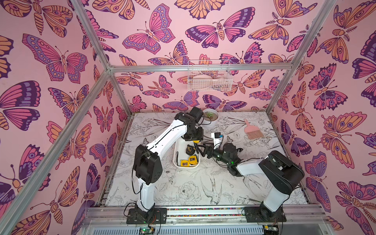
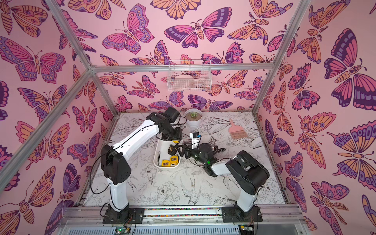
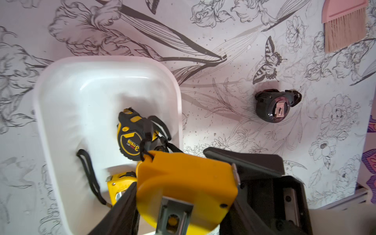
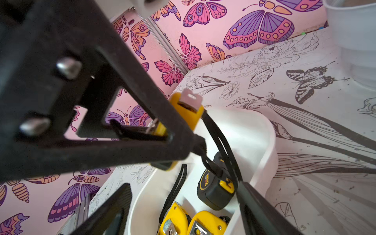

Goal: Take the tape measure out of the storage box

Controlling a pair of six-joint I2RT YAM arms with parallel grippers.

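My left gripper is shut on a yellow tape measure (image 3: 188, 176), held above the right side of the white storage box (image 3: 178, 98). Its black wrist strap (image 4: 219, 137) hangs down. Inside the box lie a black-and-yellow tape measure (image 3: 131, 135), two yellow tape measures, one of them (image 4: 174, 219) at the near end, and a loose black strap (image 3: 92, 176). My right gripper stands part open at the box's right side, close to the hanging strap; whether it touches the strap I cannot tell.
A dark tape measure (image 3: 272, 105) rests on the table right of the box. Behind stands a white pot with a plant (image 2: 193, 117); a pink brush (image 1: 253, 131) lies at the back right. The near table is free.
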